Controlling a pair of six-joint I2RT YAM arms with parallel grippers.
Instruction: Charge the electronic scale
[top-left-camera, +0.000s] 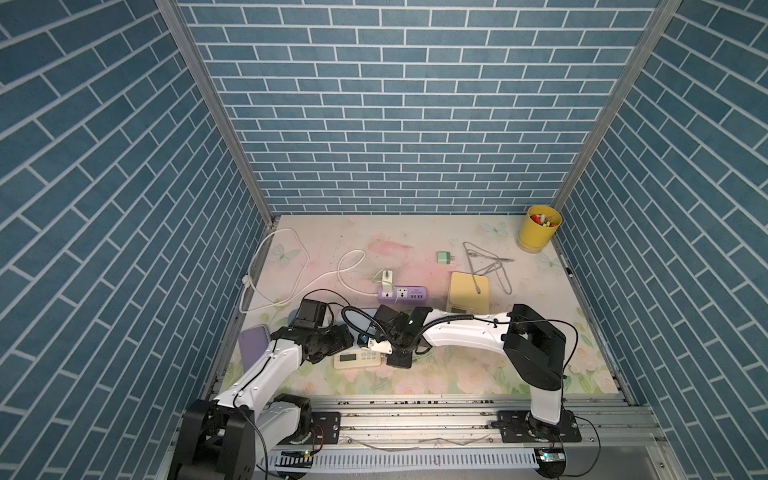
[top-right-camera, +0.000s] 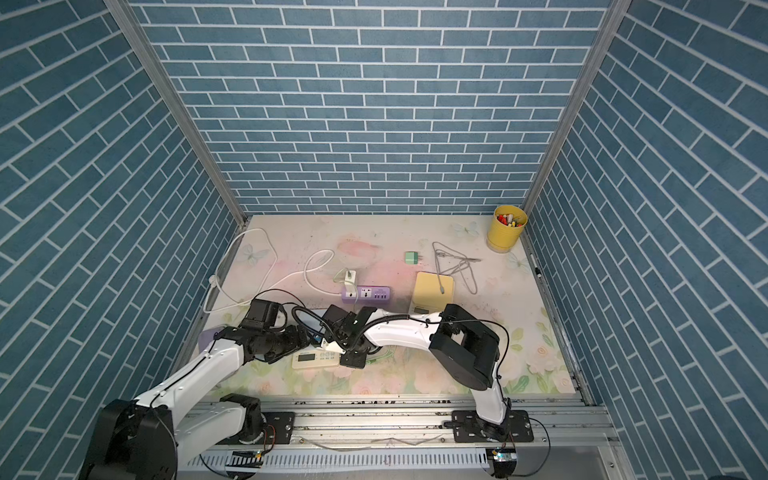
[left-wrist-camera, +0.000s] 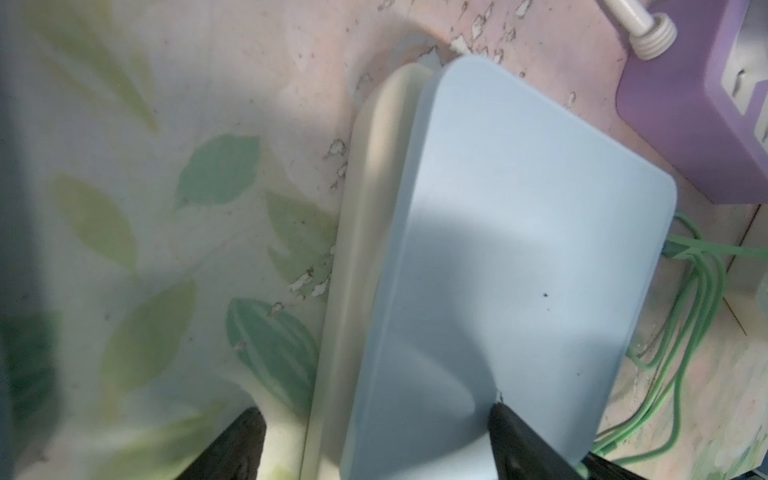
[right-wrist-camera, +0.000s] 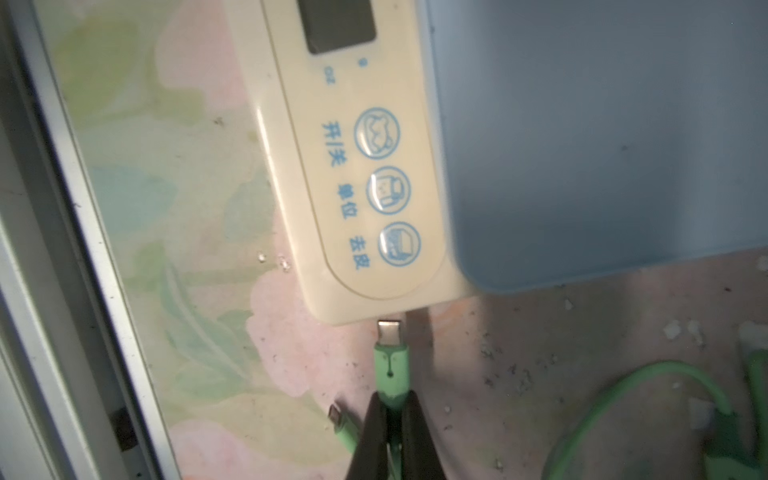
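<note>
The cream electronic scale (right-wrist-camera: 284, 176) with its blue tray (left-wrist-camera: 512, 224) lies near the front edge, its button panel facing front. My open left gripper is at the scale's left end, fingertips low beside the tray in the left wrist view. My right gripper is shut on a green cable connector (right-wrist-camera: 390, 368), its metal tip pointing at the scale's side just short of the casing. A second green plug (right-wrist-camera: 342, 428) lies alongside. Where the port is does not show.
Behind are a purple power strip (top-left-camera: 412, 294) with white adapter (top-left-camera: 387, 280), a green charger (top-left-camera: 444, 257), grey cable (top-left-camera: 500, 268), yellow pad (top-left-camera: 468, 288) and yellow cup (top-left-camera: 536, 236). A purple pad (top-left-camera: 254, 348) lies front left. The back middle is fairly clear.
</note>
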